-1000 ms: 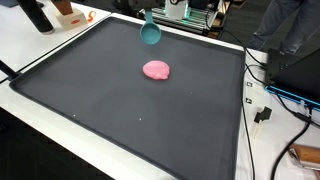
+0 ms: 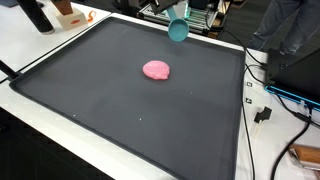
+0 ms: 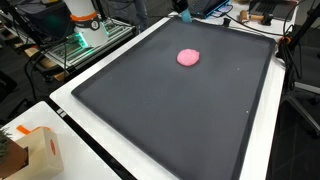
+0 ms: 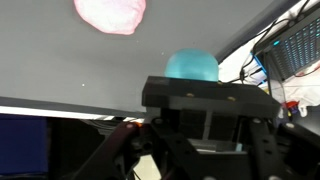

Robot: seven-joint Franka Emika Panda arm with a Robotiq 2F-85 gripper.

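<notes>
A teal, round-mouthed object like a cup (image 2: 178, 31) hangs above the far edge of the dark board, its open end facing exterior view 1. My gripper is shut on it; in the wrist view the teal rim (image 4: 192, 65) shows just past the dark fingers. Only a small teal part (image 3: 186, 16) appears at the top of exterior view 2. A pink lumpy piece (image 2: 156, 70) lies on the board, apart from the gripper. It also shows in exterior view 2 as a pink blob (image 3: 188, 57) and in the wrist view's upper left corner.
The grey board (image 2: 130, 112) is otherwise bare, with a white border around it. Cables (image 2: 252, 62) and a small upright item (image 2: 262, 116) stand along the right side. Orange and white bits (image 2: 90, 15) lie beyond the left back corner.
The teal object has moved to the right and slightly up in exterior view 1, carried by my gripper. The pink piece has stayed where it was.
</notes>
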